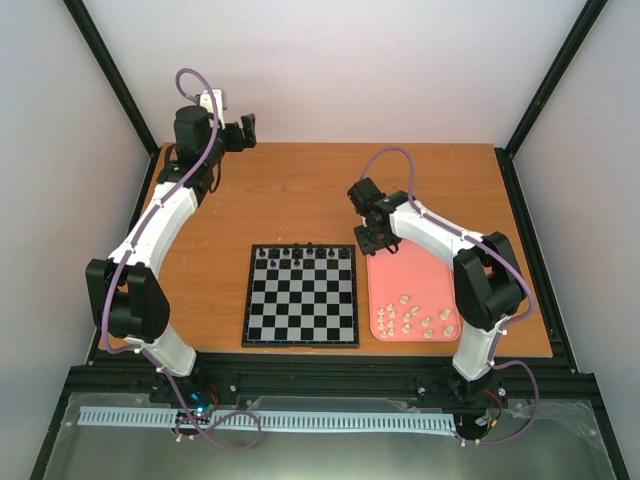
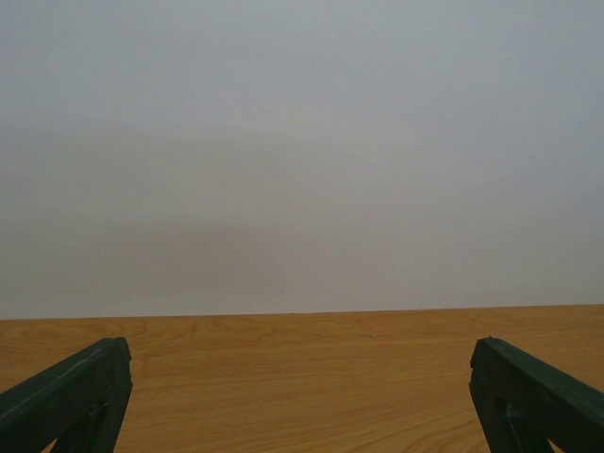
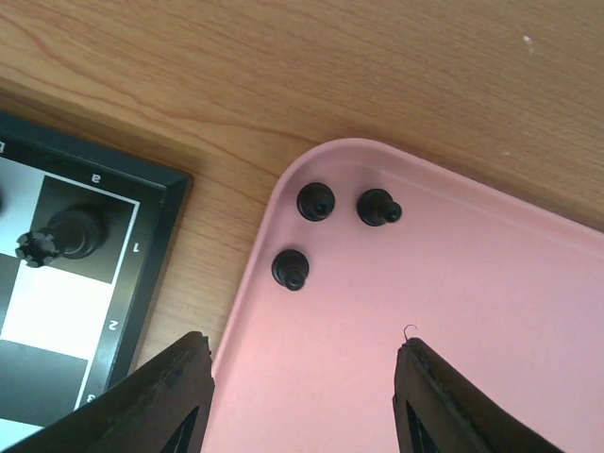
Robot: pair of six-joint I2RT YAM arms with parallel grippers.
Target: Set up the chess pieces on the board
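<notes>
The chessboard point(image 1: 300, 343) lies left of the pink tray point(image 1: 450, 270), with several black pieces along its far rows. A black rook point(image 3: 71, 236) stands on the board's corner square in the right wrist view. Three black pawns are in the tray's far left corner: one pawn point(image 3: 315, 201), a second pawn point(image 3: 378, 208) and a third pawn point(image 3: 291, 269). Over that corner hovers my right gripper, open and empty. High at the far left, my left gripper is open, its fingers wide apart and nothing between them. Several white pieces point(image 1: 412, 318) occupy the tray's near half.
Bare wooden table point(image 1: 290, 190) stretches behind the board and tray. The tray's raised rim point(image 3: 349, 143) curves close by the pawns, and a narrow strip of wood separates it from the board's dark edge point(image 3: 156, 255).
</notes>
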